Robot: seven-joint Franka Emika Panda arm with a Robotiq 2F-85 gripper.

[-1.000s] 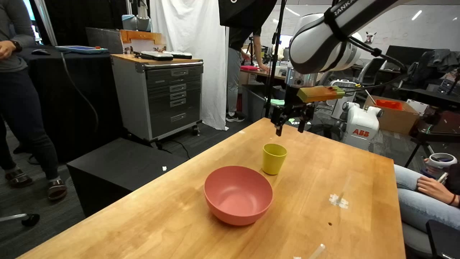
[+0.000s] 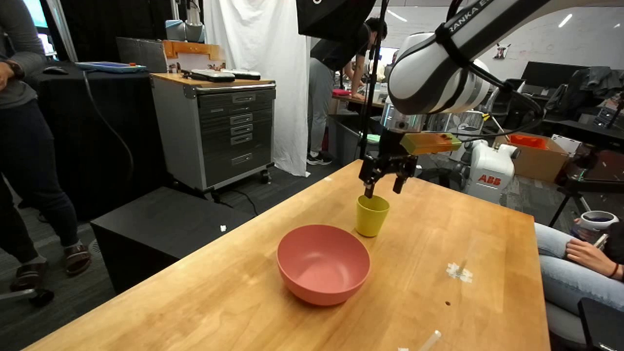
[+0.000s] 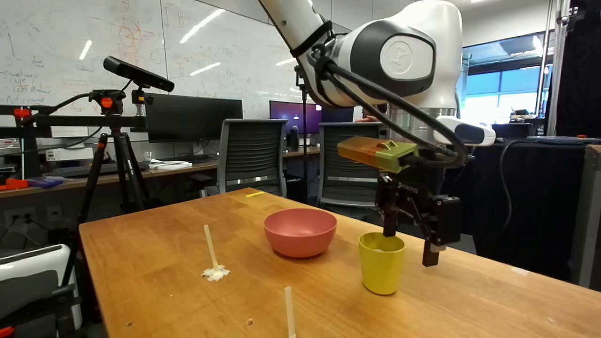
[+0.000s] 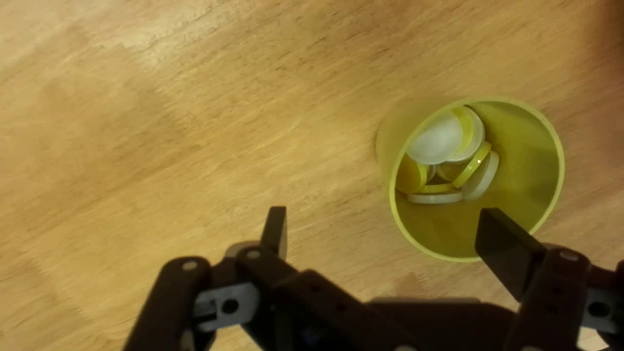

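Note:
A yellow cup (image 4: 477, 237) stands upright on the wooden table, holding several white and yellow discs (image 4: 444, 155). My gripper (image 3: 410, 248) is open close to the cup, its fingers spread wide with nothing between them. In the wrist view one finger (image 4: 506, 251) overlaps the cup's rim at the lower right, while the other finger (image 4: 276, 234) is over bare wood to the left. Whether a finger touches the rim I cannot tell. Beside the cup sits an empty-looking pink bowl (image 2: 324, 263), also seen in the second exterior view.
Two thin pale sticks rise from the table (image 3: 169, 225); one stick (image 3: 210, 247) has tape round its base, the other stick (image 3: 289, 312) is nearer the camera. Bare wood surrounds the cup and bowl. A person sits by the table's edge.
My gripper has come down and a little left in exterior view 1, closer to the yellow cup. The cup and the pink bowl have stayed in place.

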